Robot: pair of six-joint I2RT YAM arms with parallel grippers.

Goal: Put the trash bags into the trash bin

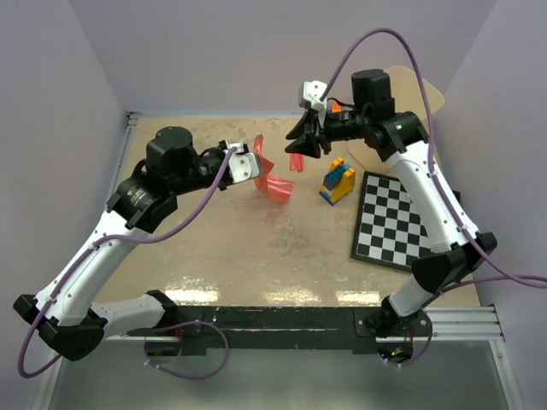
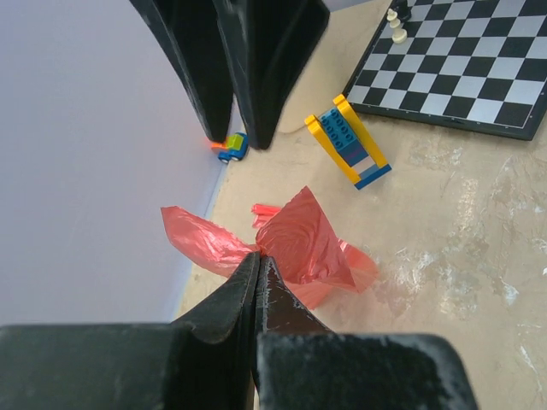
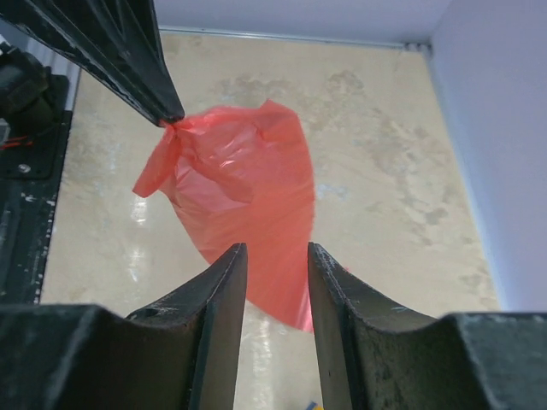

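My left gripper is shut on a crumpled red trash bag [image 2: 303,239] at the middle of the table, seen also in the top view [image 1: 278,188]. My right gripper hangs to the right of that bag, slightly open, with nothing held. Another red trash bag [image 1: 297,162] lies on the table just right of the bag. The cream bin [image 1: 427,94] stands at the back right, partly hidden by my right arm.
A blue and yellow toy [image 1: 338,181] sits right of the bags. A chessboard [image 1: 385,222] lies at the right. The table's front left is clear.
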